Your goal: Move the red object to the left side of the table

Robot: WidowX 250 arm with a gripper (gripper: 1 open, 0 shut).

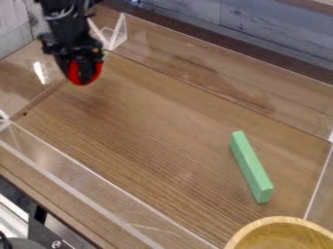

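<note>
The red object (pixel 85 71) is at the far left of the wooden table (pixel 163 126), partly hidden by the dark fingers around it. My gripper (pixel 84 68) is shut on it. Some of its red surface shows between and below the fingers. The object hangs above the tabletop. The arm reaches in from the top left and covers part of the back corner.
A green block (pixel 251 167) lies on the right, close to a yellow bowl (pixel 279 236) at the bottom right corner. Behind the gripper stands a white wire-like frame (pixel 117 34). Bare wood fills the table's middle.
</note>
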